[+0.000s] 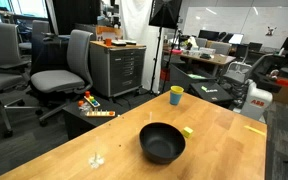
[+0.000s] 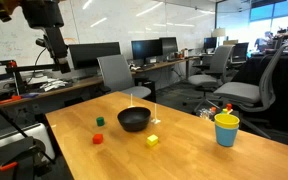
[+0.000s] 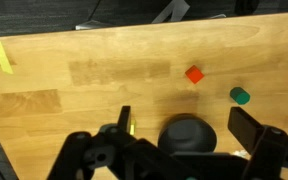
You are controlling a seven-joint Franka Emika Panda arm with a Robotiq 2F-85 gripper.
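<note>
My gripper hangs open high above the wooden table, nothing between its fingers. In the wrist view, a black bowl (image 3: 188, 136) lies below the gap between the fingers, its lower part hidden by the gripper. A red block (image 3: 194, 74) and a green cylinder (image 3: 240, 95) rest on the wood beyond it. Exterior view 2 shows the black bowl (image 2: 134, 119) mid-table, with a yellow block (image 2: 152, 140) nearer that camera and the red block (image 2: 98, 139) to the left. A blue and yellow cup (image 2: 226, 130) stands farther right.
A black box with colourful items (image 1: 88, 105) stands at the table's edge. A yellow strip (image 3: 2, 56) is stuck to the wood. Chairs (image 1: 64, 75) and cabinets (image 1: 116, 68) are beyond the table. Wood with a few small objects on it surrounds the bowl.
</note>
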